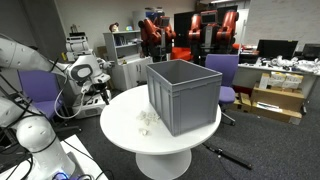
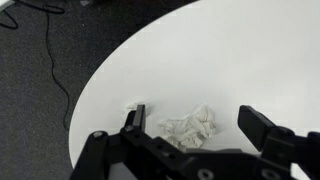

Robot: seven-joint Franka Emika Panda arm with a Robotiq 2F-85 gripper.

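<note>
Crumpled whitish pieces (image 1: 146, 117) lie on the left part of the round white table (image 1: 160, 142). In the wrist view, one larger crumpled piece (image 2: 190, 127) shows between and below the fingertips, and a smaller bit is partly behind the left finger (image 2: 140, 116). My gripper is open, its two black fingers wide apart with nothing held. In the exterior view it hangs at the end of the white arm (image 1: 85, 70), left of the table and short of the pieces.
A large grey bin (image 1: 185, 97) stands on the table right of the pieces, its inside mostly hidden. The front of the tabletop is clear. A purple chair (image 1: 222, 68) stands behind, and a black cable (image 2: 52, 60) lies on the floor.
</note>
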